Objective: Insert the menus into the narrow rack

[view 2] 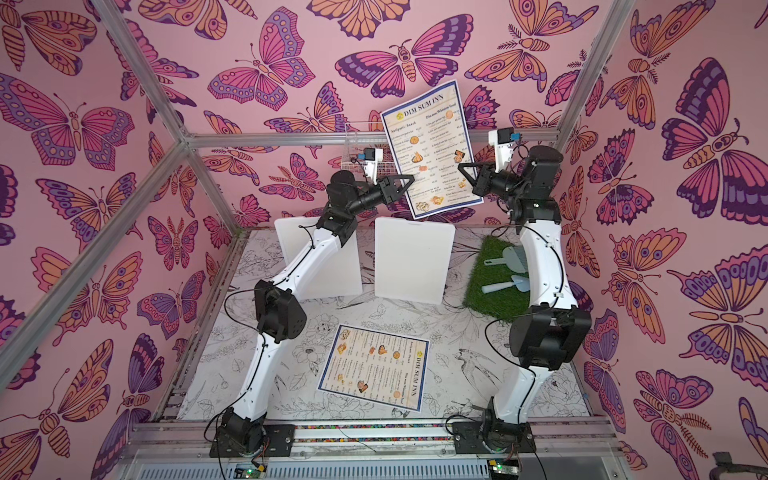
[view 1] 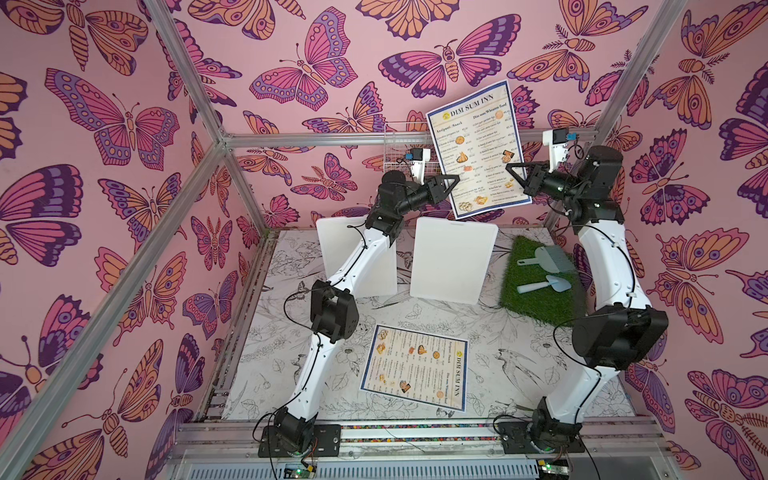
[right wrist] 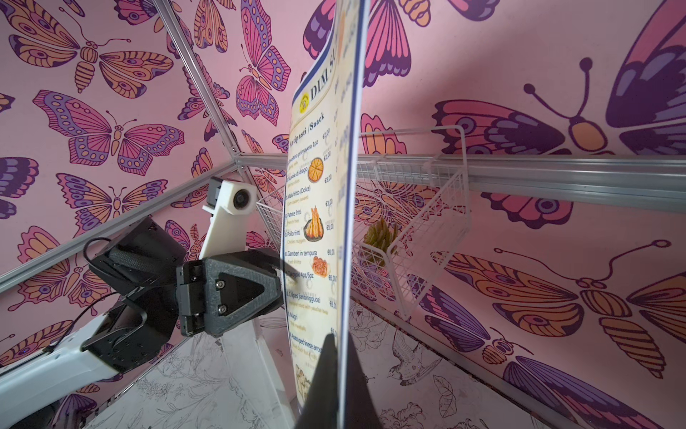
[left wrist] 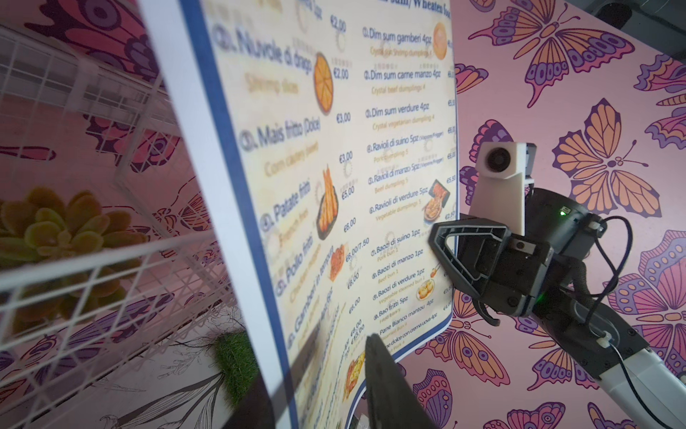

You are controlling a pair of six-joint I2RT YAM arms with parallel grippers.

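A DIM SUM INN menu point(view 1: 480, 136) is held upright in the air. My right gripper point(view 1: 514, 172) is shut on its right edge; the right wrist view shows that edge between the fingertips. My left gripper point(view 1: 450, 180) is open at the menu's lower left edge, its fingers around or beside it. A white wire rack point(right wrist: 428, 243) on the back wall, holding a succulent, is partly hidden behind the menu. A second menu point(view 1: 414, 368) lies flat at the front of the table.
Two white boards point(view 1: 452, 256) point(view 1: 336, 248) stand at the back of the table. A grass mat point(view 1: 528, 308) with two pale trowels lies at right. A metal rail point(view 1: 296, 140) crosses the back wall.
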